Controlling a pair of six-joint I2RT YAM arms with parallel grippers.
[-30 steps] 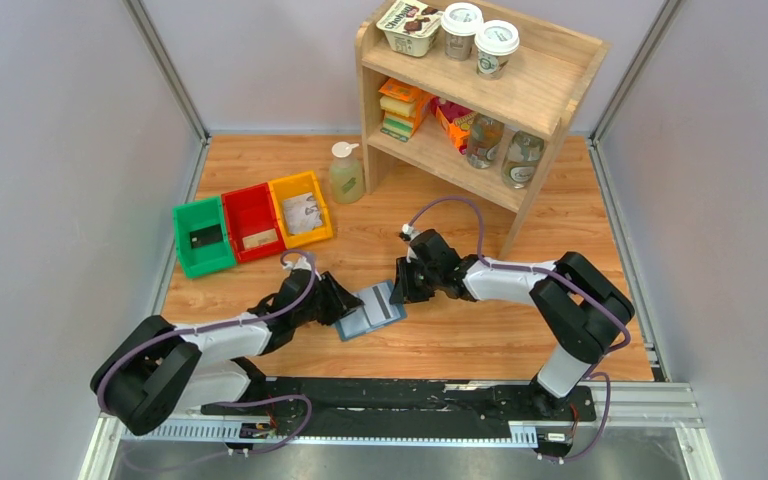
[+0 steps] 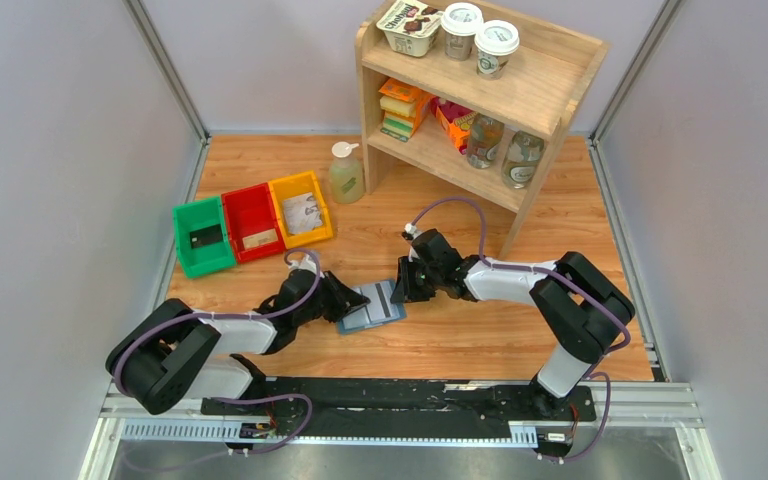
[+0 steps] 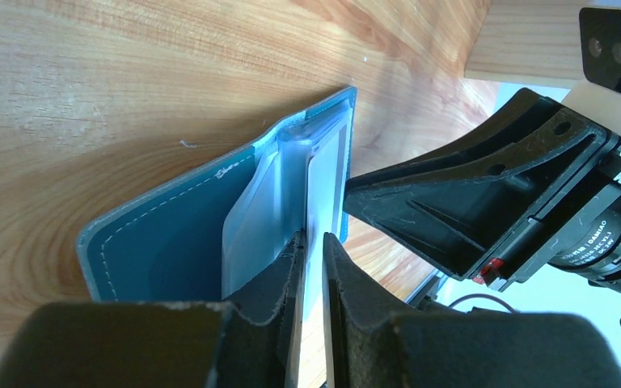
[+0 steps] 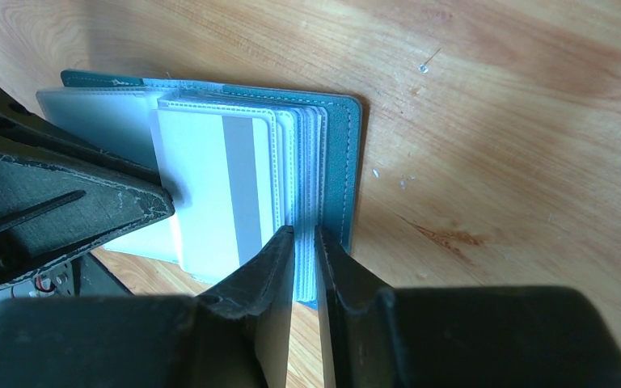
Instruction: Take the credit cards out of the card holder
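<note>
The teal card holder (image 2: 380, 315) lies open on the table, its clear sleeves (image 4: 307, 186) stacked. A white card with a grey stripe (image 4: 242, 186) shows in the right wrist view. My left gripper is at the holder's left side, fingertips narrowly apart at a white card's edge (image 3: 323, 178); whether they grip it is unclear. My right gripper is shut on the sleeves' edge at the holder's right side.
Green, red and yellow bins (image 2: 250, 215) stand at the back left beside a soap bottle (image 2: 346, 180). A wooden shelf (image 2: 430, 160) with cups, packets and bottles stands at the back right.
Over the last second my left arm has shifted slightly toward the holder and right. My right arm and the holder look almost unchanged.
</note>
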